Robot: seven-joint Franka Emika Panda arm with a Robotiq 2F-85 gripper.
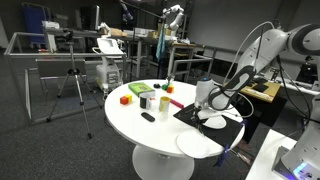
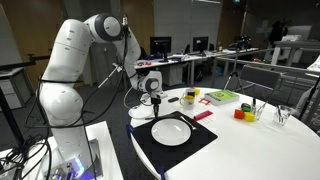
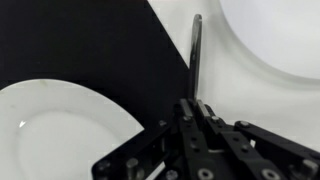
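Observation:
A slim silver utensil [image 3: 196, 45] points away from my gripper, which is shut on its near end in the wrist view. Its far end is rounded, and the held end is hidden by the fingers. The utensil lies along the boundary between the black mat [image 3: 85, 40] and the white tabletop. A white plate [image 3: 60, 135] rests on the mat to the left; part of another white round piece [image 3: 285, 30] shows at the upper right. In exterior view 2, my gripper [image 2: 156, 115] is beside the mat's far-left edge, past the plate [image 2: 171, 133].
Cups [image 1: 164, 103], a green box [image 1: 139, 88] and coloured blocks [image 1: 126, 100] stand farther along the round table. A dark object [image 1: 148, 117] lies near its left side. Bare tabletop [image 2: 245, 150] shows right of the mat in exterior view 2.

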